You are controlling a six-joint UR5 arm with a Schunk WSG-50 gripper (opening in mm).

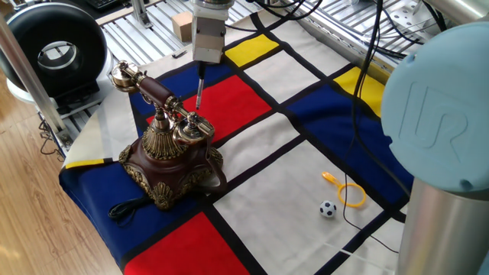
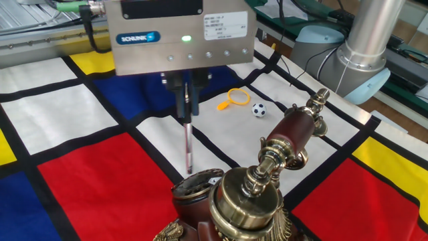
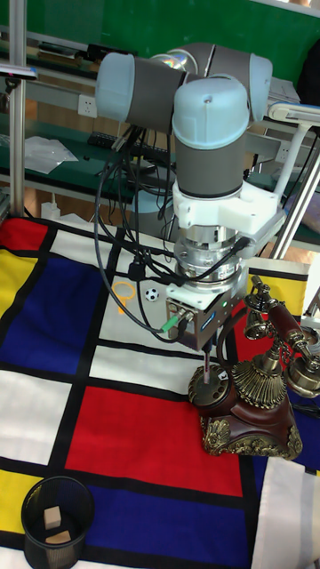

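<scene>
An antique-style telephone [image 1: 164, 160], dark red-brown with brass trim, stands on the patterned cloth with its handset [image 1: 155, 89] on the cradle. My gripper [image 2: 188, 115] points down with its fingers shut on a slim pen-like stick [image 2: 189, 148]. In exterior view 2 the stick's lower tip hangs close above the rim of the telephone's dial [image 2: 199, 182]; whether it touches cannot be told. Exterior view 3 has the stick [image 3: 206, 368] beside the dial face as well. From exterior view 1, the stick [image 1: 200, 93] comes down behind the handset's end.
A yellow hoop with a handle [image 1: 351, 195] and a small football [image 1: 328, 209] lie on a white patch of cloth. A black mesh bin [image 3: 57, 522] holding wooden blocks stands at the cloth's far side from the arm. Cables hang along the arm.
</scene>
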